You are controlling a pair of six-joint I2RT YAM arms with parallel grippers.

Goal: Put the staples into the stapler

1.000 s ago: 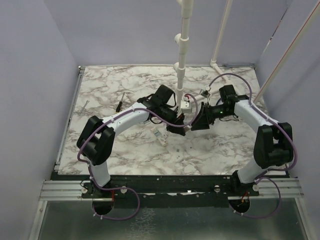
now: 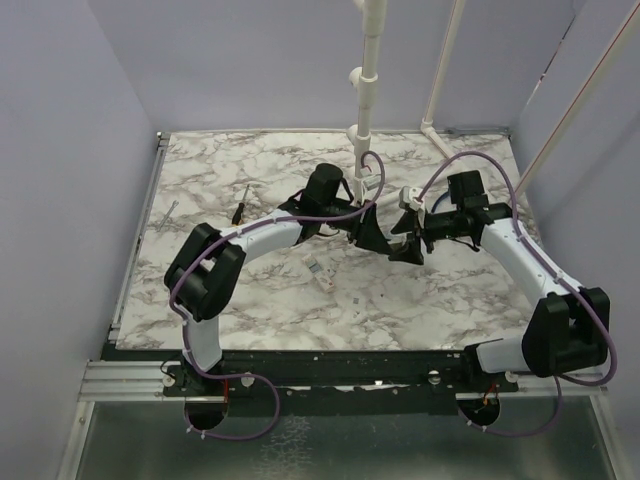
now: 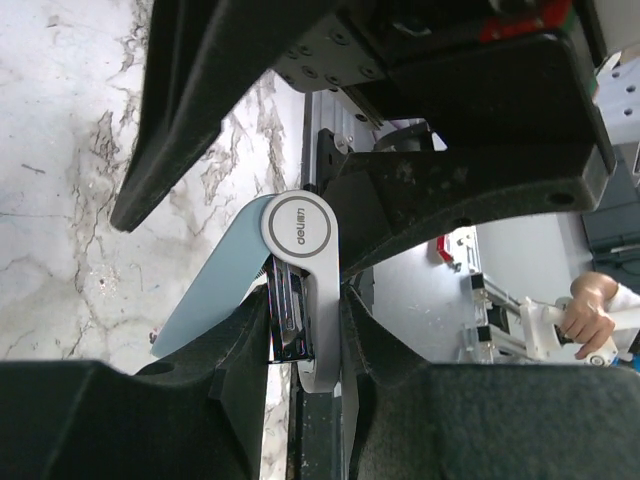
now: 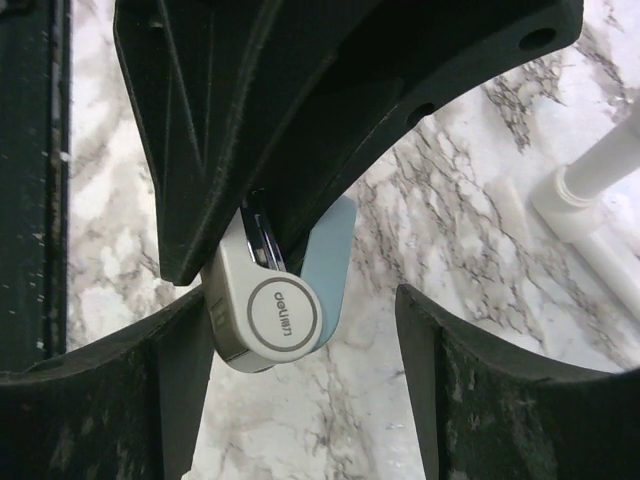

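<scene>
A pale blue and grey stapler [image 3: 300, 225] is held in my left gripper, shut on it, with the black and metal staple channel showing in the left wrist view. In the right wrist view the stapler [image 4: 275, 310] sits under the black fingers of the left gripper, between the fingertips of my right gripper, which stands open around it. In the top view both grippers meet above the middle-right of the table; the stapler is mostly hidden there.
A small pale box [image 2: 318, 272] lies on the marble table [image 2: 220, 300] below the left arm. A screwdriver [image 2: 239, 210] and a thin tool [image 2: 167, 215] lie at the left. White pipes [image 2: 364, 90] rise behind the grippers. The front of the table is mostly clear.
The left gripper has shifted up and right from its position a second ago. The right arm has moved to the right, with its gripper staying close round the stapler.
</scene>
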